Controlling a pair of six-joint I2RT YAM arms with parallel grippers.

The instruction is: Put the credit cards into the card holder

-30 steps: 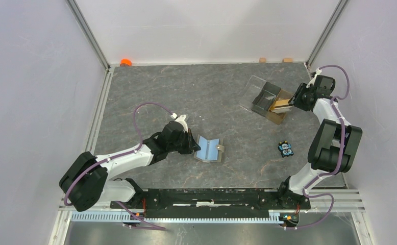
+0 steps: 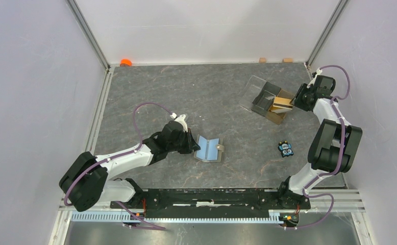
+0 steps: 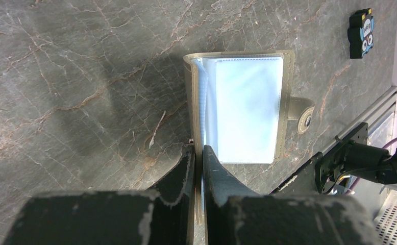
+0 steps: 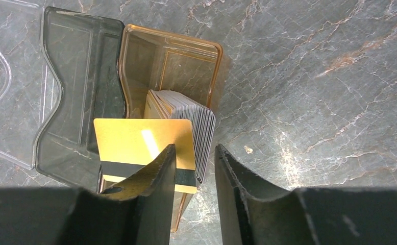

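The card holder [image 3: 249, 107], with pale blue sleeves and a brown edge, lies spread on the table in the left wrist view. My left gripper is shut on its upright near flap [image 3: 192, 97]. In the right wrist view, a gold card [image 4: 140, 138] with a dark stripe leans out over a stack of cards [image 4: 188, 115] in the amber compartment [image 4: 189, 64]. My right gripper is apart at the tips, one finger [image 4: 163, 173] overlapping the card's face. The card's right edge shows in the gap, and the other finger stands clear of it.
Beside the amber compartment are a dark compartment [image 4: 81, 66] and a clear one [image 4: 13, 66]. An owl-shaped blue and black item [image 2: 285, 148] lies nearer the front right. Bare table stretches between the card holder and the compartments.
Over the last second the gold card has tipped, so more of its face shows from above. My left arm and the card holder look unmoved.
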